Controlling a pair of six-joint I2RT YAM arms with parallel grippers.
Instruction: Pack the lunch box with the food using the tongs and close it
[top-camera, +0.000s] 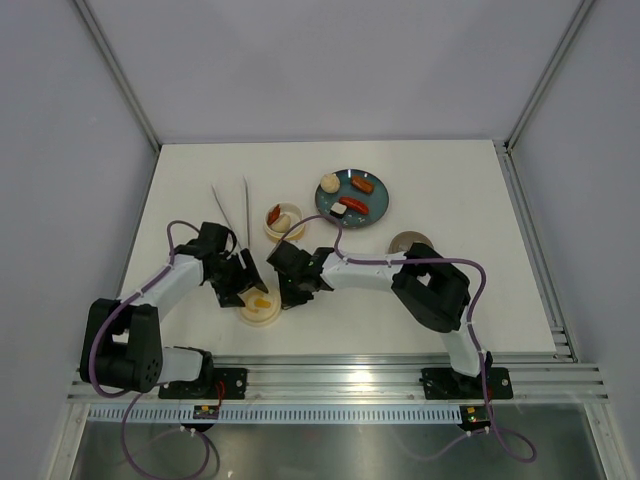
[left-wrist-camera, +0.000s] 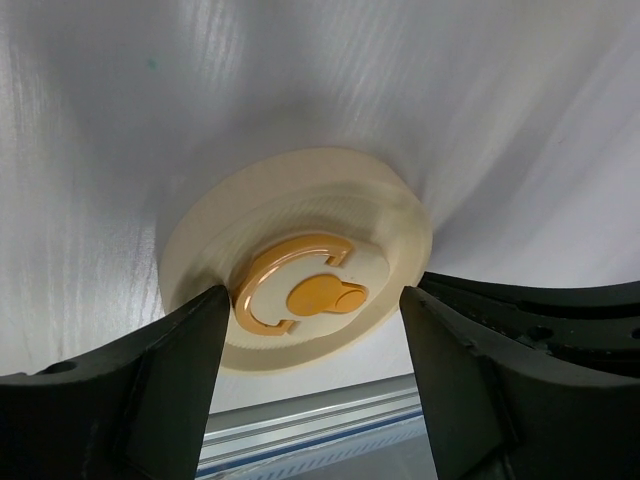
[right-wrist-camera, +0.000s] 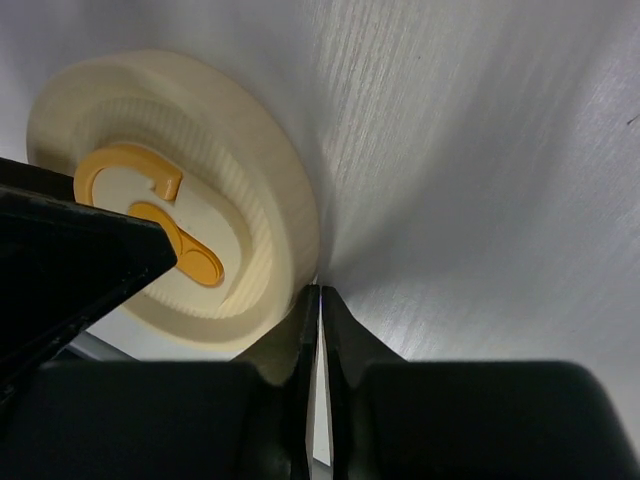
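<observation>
A round cream lid (top-camera: 260, 314) with an orange latch lies on the table at the front left. Over it my left gripper stands open, a fingertip on either side of the latch (left-wrist-camera: 322, 293). My right gripper is at the lid's right edge, its fingertips drawn together against the rim; whether the rim is between them I cannot tell. Behind are a cream bowl (top-camera: 283, 233) with food and a teal plate (top-camera: 362, 210) holding sausages, a bun and a pale piece.
Two long thin sticks (top-camera: 247, 210) lie left of the bowl. A brown round dish (top-camera: 411, 240) sits behind the right arm. The table's right area is clear; a metal rail runs along the front edge.
</observation>
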